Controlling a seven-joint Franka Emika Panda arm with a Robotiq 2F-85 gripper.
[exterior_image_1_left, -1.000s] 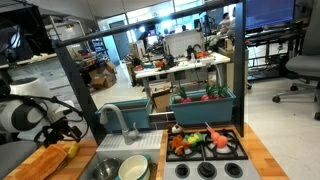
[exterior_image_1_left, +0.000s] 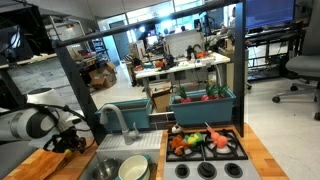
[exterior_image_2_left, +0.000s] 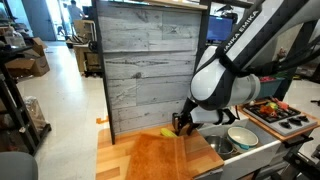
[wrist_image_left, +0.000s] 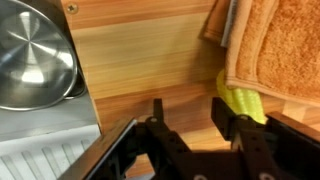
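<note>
My gripper hangs low over the bare wood, its fingers apart with nothing visible between them. A yellow-green object (wrist_image_left: 240, 97) lies just beyond the right finger in the wrist view, its upper part meeting the edge of an orange towel (wrist_image_left: 275, 62). In exterior view 2 the yellow object (exterior_image_2_left: 168, 132) sits behind the towel (exterior_image_2_left: 157, 158), left of the gripper (exterior_image_2_left: 182, 124). In exterior view 1 the gripper (exterior_image_1_left: 70, 143) covers most of the yellow object, above the towel (exterior_image_1_left: 38, 164).
A metal pot (wrist_image_left: 35, 55) stands left in the wrist view. A white bowl (exterior_image_1_left: 133, 168), a sink faucet (exterior_image_1_left: 121, 120) and a stove (exterior_image_1_left: 207, 155) with toy food line the counter. A grey plank wall (exterior_image_2_left: 150, 75) rises behind the towel.
My gripper has come down and forward toward the wood, and now largely covers the yellow object in exterior view 1. The towel appears unmoved.
</note>
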